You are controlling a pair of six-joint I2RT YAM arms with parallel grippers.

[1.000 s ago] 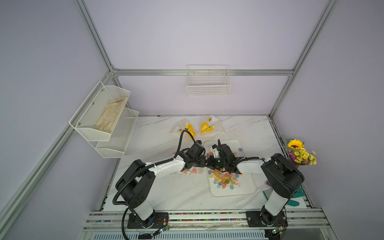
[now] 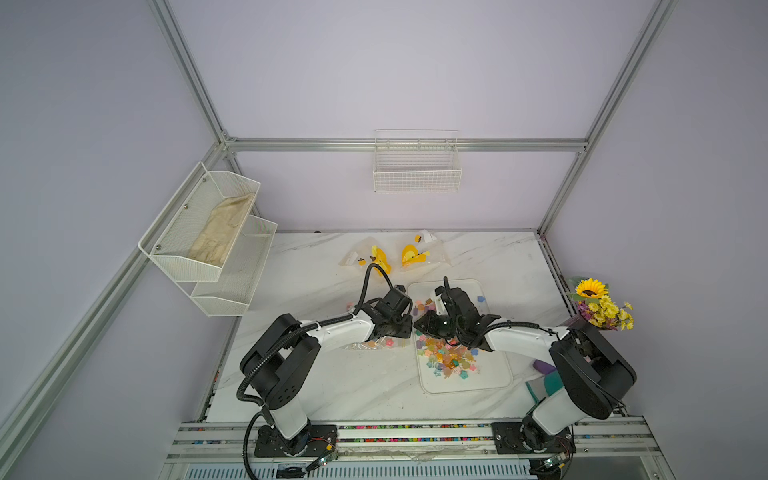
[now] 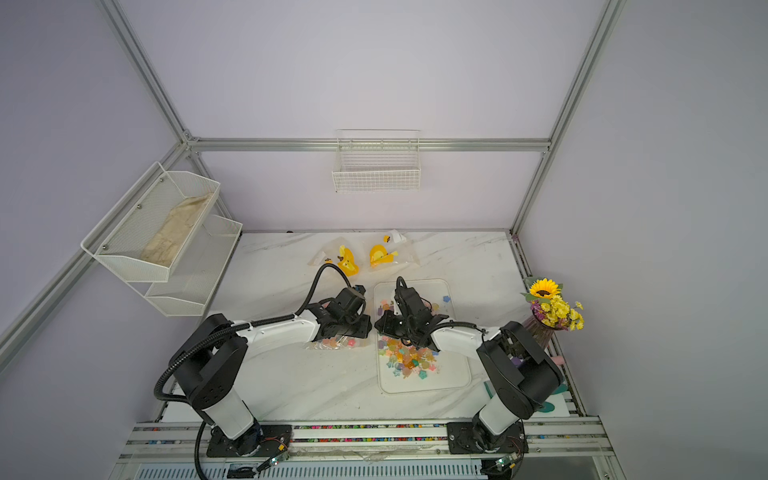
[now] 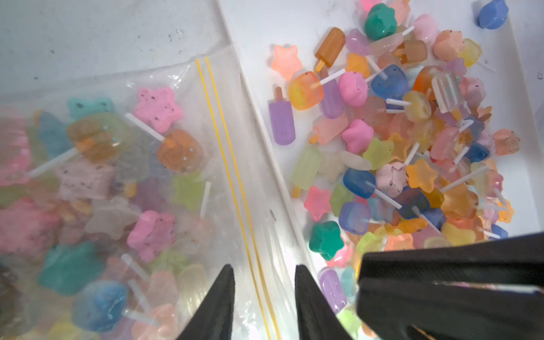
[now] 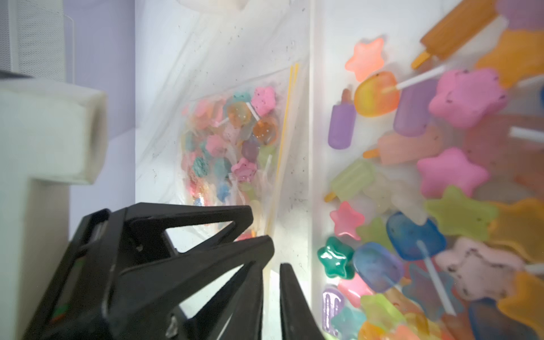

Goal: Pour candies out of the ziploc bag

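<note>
A clear ziploc bag of candies (image 4: 102,215) with yellow seal lines lies flat on the table, just left of a white tray (image 4: 255,107) holding a pile of loose colourful candies (image 4: 408,170). In the left wrist view my left gripper hangs over the bag's seal edge, its fingers apart with nothing seen gripped between them. My right gripper is beside it, over the tray's left edge, fingers somewhat apart in the right wrist view, nothing visible held. In both top views the two grippers nearly meet and hide much of the bag.
Two bags with yellow items (image 2: 413,254) lie at the back. Wire shelves (image 2: 208,240) hang at the left, a basket (image 2: 416,168) on the back wall, and flowers (image 2: 591,289) stand at the right. The front left of the table is clear.
Both arms have shifted slightly: the left gripper sits a little lower in the top left view, and the right arm's elbow has moved rightward with its gripper slightly right.
</note>
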